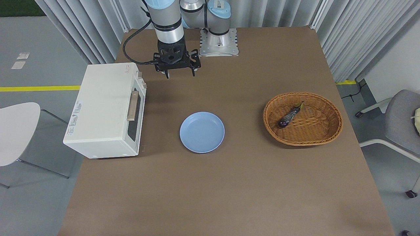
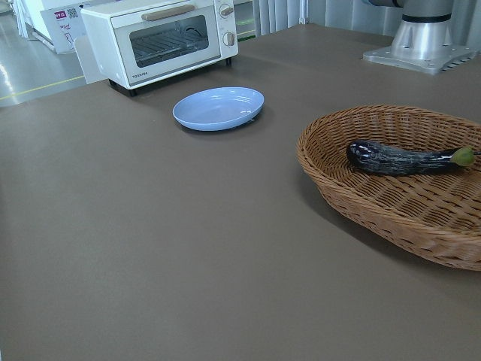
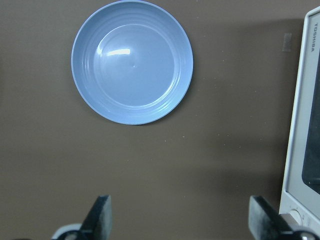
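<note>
The gripper (image 1: 180,73) hangs above the back of the table, beside the white toaster oven (image 1: 98,106), its fingers apart with nothing between them; in the wrist view both fingertips (image 3: 102,212) show at the bottom edge. A light blue plate (image 1: 201,132) lies empty on the table in front of it, also at the top of the wrist view (image 3: 132,62). A dark eggplant (image 1: 288,118) with a green stem lies in a wicker basket (image 1: 323,129) on the right. The oven door (image 2: 169,47) is closed.
The brown table (image 1: 228,188) is clear across its front and between plate and basket. The robot base (image 1: 218,47) stands at the back edge. Chairs stand on the floor at either side of the table.
</note>
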